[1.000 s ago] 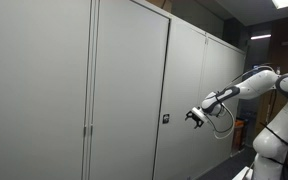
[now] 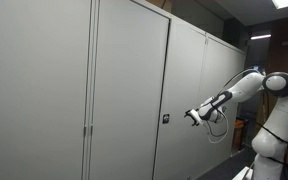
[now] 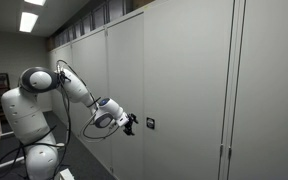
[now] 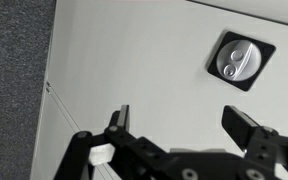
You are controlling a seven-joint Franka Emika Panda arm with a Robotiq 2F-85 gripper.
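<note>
A small square latch with a dark frame and a round silver handle (image 4: 238, 61) is set into a pale cabinet door. The same latch (image 2: 166, 118) shows as a dark square in exterior view 1, and as a latch plate (image 3: 151, 123) in exterior view 2. My gripper stands open, its two dark fingers wide apart at the bottom of the wrist view. Nothing sits between them. The latch lies ahead of the gripper and apart from it. From the side, the gripper (image 3: 133, 124) hangs in front of the doors, a short way from the latch.
Tall grey cabinet doors (image 2: 129, 80) form a wall before the arm. Dark carpet (image 4: 14, 70) runs along their foot. An orange bin (image 2: 238, 133) stands beyond the arm. A loose cable loops beside the wrist.
Over the last second the gripper has shifted slightly, a little to the left and at about the same height in exterior view 1. The doors and latch look unchanged.
</note>
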